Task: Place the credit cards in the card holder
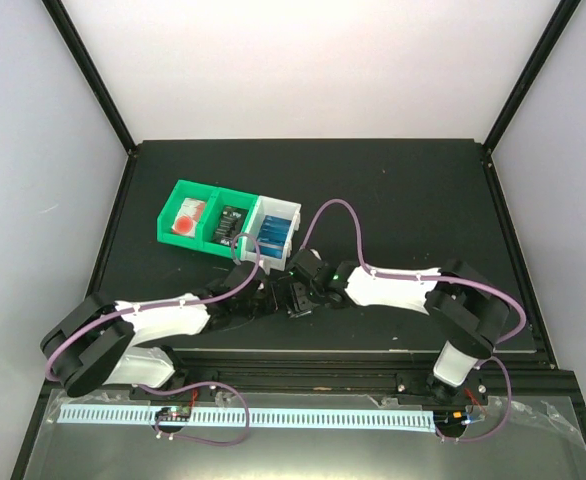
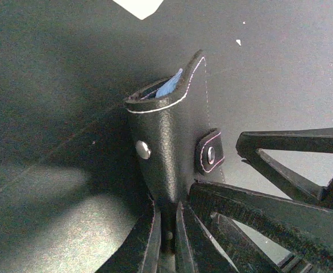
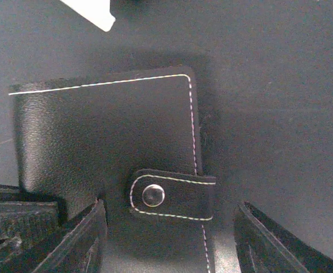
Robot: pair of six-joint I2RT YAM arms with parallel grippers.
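Observation:
The black leather card holder with white stitching and a snap tab is held low over the dark mat by my left gripper, shut on it near its lower end. A blue card shows inside its top opening. My right gripper is open over the holder's face, around the tab region; in the left wrist view its black fingers come in from the right. In the top view both grippers meet just in front of the bins, largely hiding the holder.
A green two-compartment bin with red-white and black cards, beside a white bin with blue cards, stands just behind the grippers. The mat is clear to the back and right.

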